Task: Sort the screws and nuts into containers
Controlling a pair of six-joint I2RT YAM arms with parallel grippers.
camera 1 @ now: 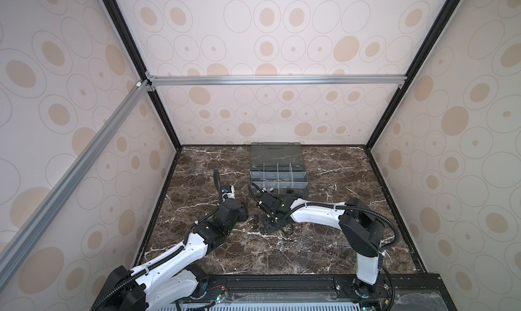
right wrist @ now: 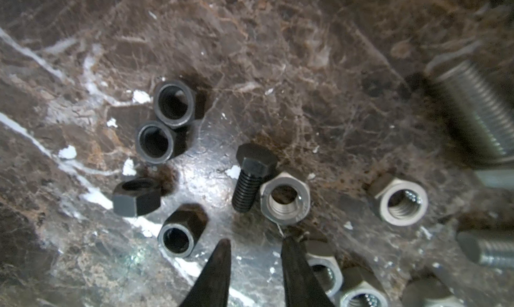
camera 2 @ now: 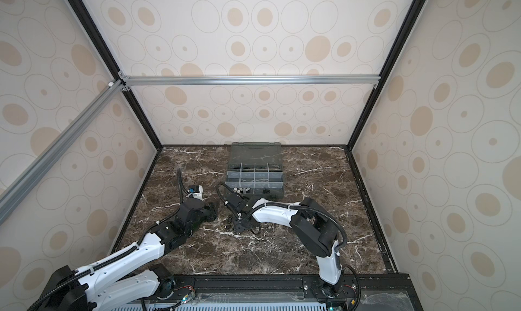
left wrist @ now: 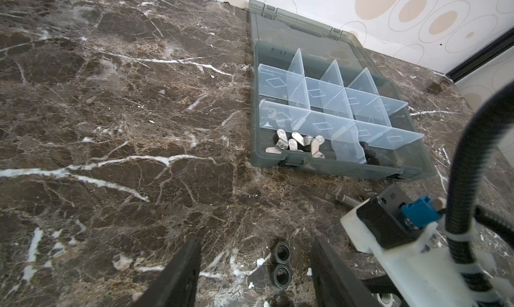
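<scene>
The clear divided organizer (left wrist: pixel 326 167) stands at the back, silver wing pieces (left wrist: pixel 297 141) and dark pieces (left wrist: pixel 368 152) in its front compartments. My right gripper is open low over loose hardware: a black bolt (right wrist: pixel 251 162) beside a silver nut (right wrist: pixel 283 210), black nuts (right wrist: pixel 136 200) to the left, more silver nuts (right wrist: pixel 401 216) and large silver bolts (right wrist: pixel 471 114) to the right. My left gripper is open, held over the table left of the right one, two black nuts (left wrist: pixel 282 275) visible between and beyond its fingers.
The table (left wrist: pixel 107 119) is clear left of the organizer. My two wrists are close together in front of the organizer. Patterned walls and black frame rails (camera 1: pixel 162 121) bound the workspace.
</scene>
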